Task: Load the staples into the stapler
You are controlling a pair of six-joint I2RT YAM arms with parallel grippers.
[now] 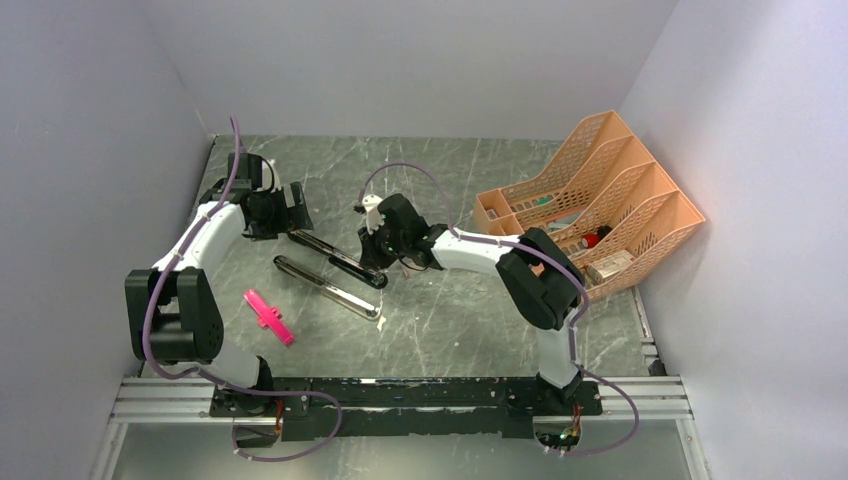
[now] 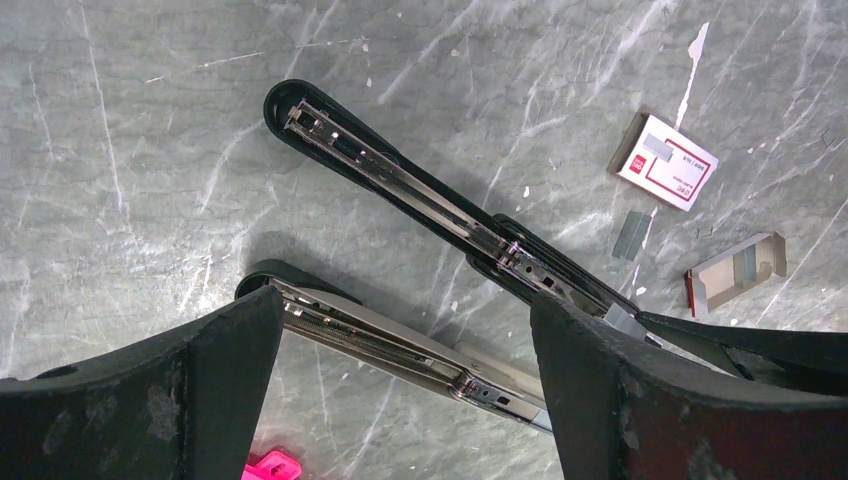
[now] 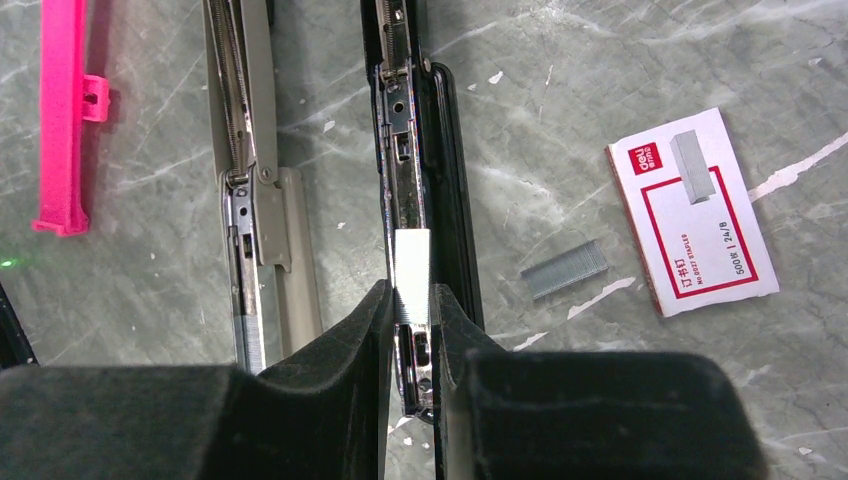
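Note:
A black stapler (image 3: 452, 190) lies opened out, its metal channel exposed. My right gripper is shut on a silver staple strip (image 3: 412, 262), which sits over the channel, in line with it. Whether the strip rests fully down inside cannot be told. A beige stapler (image 3: 263, 150), also opened, lies alongside with staples (image 3: 249, 343) in its front end. My left gripper is open and empty, high over the far ends of both staplers. A slim pink plastic piece (image 1: 268, 317) lies nearer the front.
A white-and-red staple box (image 3: 695, 225) lies on the table with one strip on top. Another loose strip (image 3: 564, 270) is close by, and an opened small box (image 2: 738, 272) lies near them. An orange divided rack (image 1: 655, 215) stands at the right. The front middle table is clear.

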